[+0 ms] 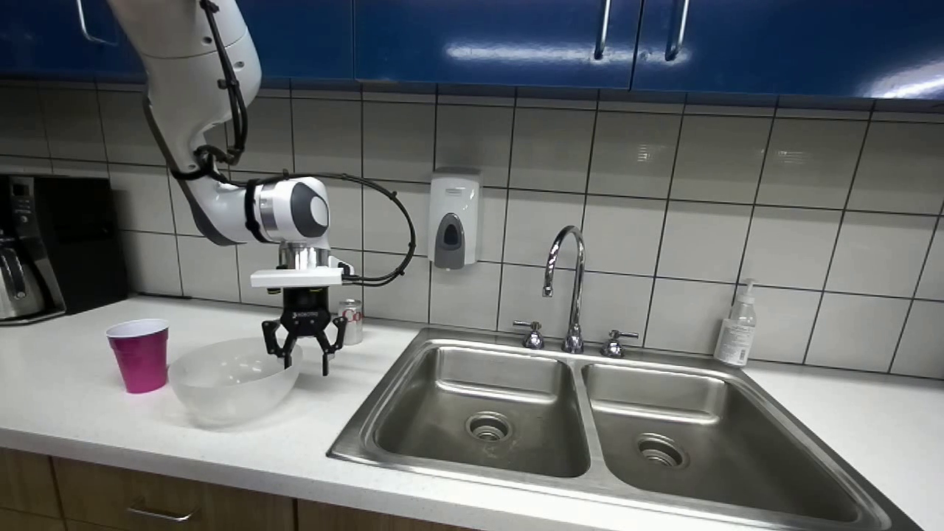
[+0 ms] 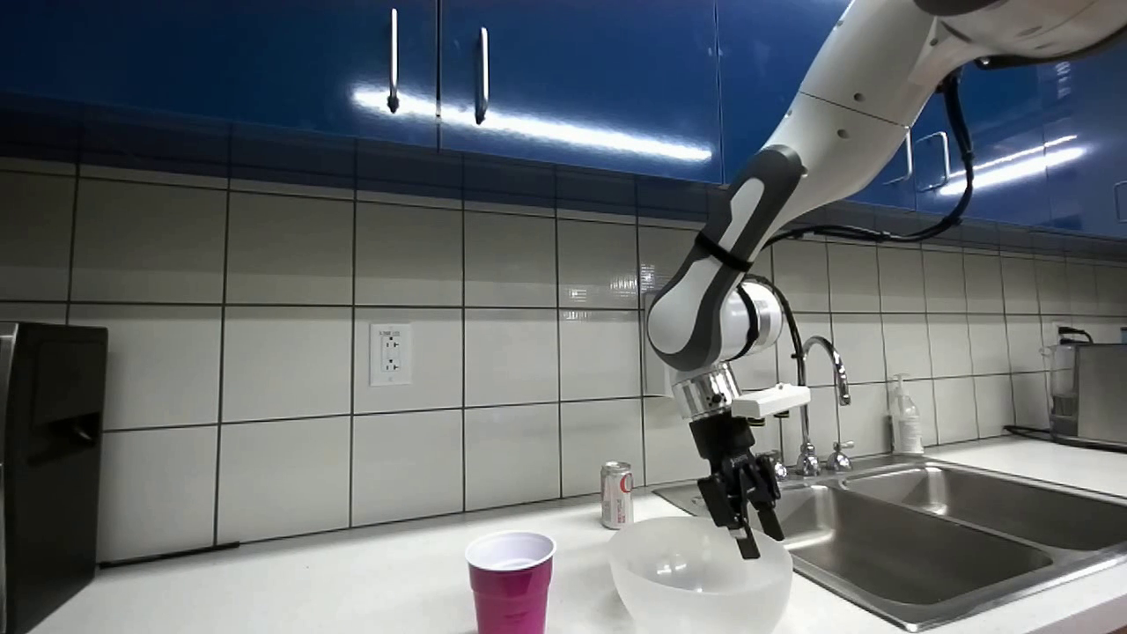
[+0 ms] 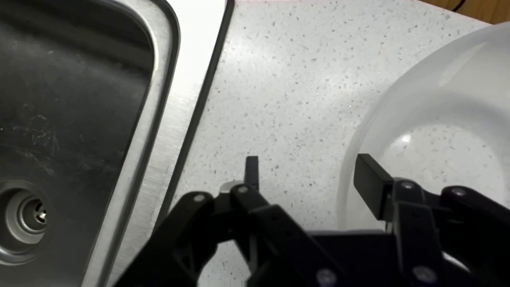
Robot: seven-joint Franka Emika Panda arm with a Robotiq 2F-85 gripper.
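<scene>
A frosted, see-through bowl (image 1: 221,389) rests upright on the white counter, left of the sink. My gripper (image 1: 306,363) points down at the bowl's sink-side rim, partly open. In the wrist view one finger (image 3: 371,184) is over the bowl's inside and the other (image 3: 252,173) is over bare counter, so the rim (image 3: 345,191) lies between them. The fingers do not visibly pinch the wall, and their exact height against the rim is hard to tell. Exterior view 2 also shows the gripper (image 2: 762,534) at that side of the bowl (image 2: 687,602).
A magenta cup (image 1: 141,358) stands left of the bowl. Behind the gripper is a soda can (image 2: 617,495) near the wall. The double sink (image 1: 584,398) with its faucet (image 1: 575,283) lies to the right. A coffee maker (image 1: 62,248) occupies the far left.
</scene>
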